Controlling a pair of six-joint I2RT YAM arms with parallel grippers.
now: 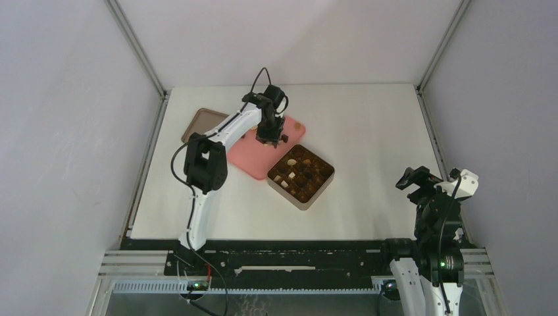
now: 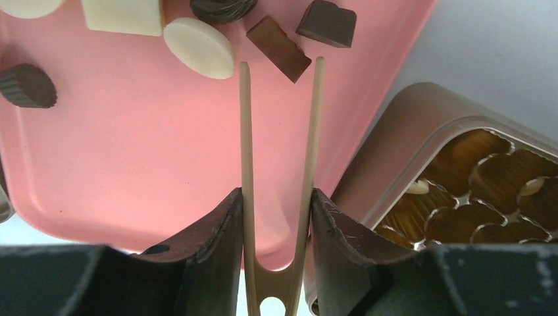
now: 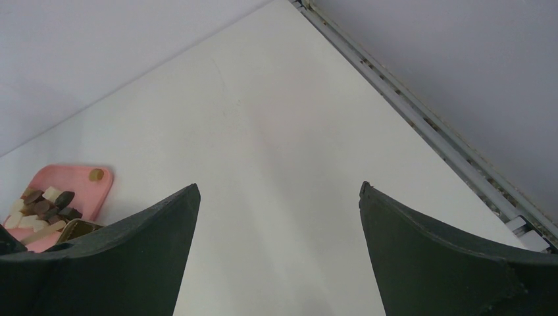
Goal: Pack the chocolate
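My left gripper is shut on a pair of light wooden tongs (image 2: 246,145), whose tips stand apart with nothing between them. Beneath is a pink tray (image 2: 151,151) with several chocolates. Close to the tong tips lie a brown rectangular chocolate (image 2: 279,48), a dark chocolate (image 2: 328,23) and a white oval one (image 2: 199,48). A dark ridged chocolate (image 2: 27,86) sits apart at the left. The chocolate box (image 1: 317,197), with round compartments and some pieces inside, stands against the tray's near right edge. Far from these, my right gripper stands open and empty.
An empty brown tray (image 1: 197,122) lies left of the pink tray, partly behind the left arm. The right half of the white table (image 1: 375,158) is clear. Grey walls (image 1: 507,99) flank the table.
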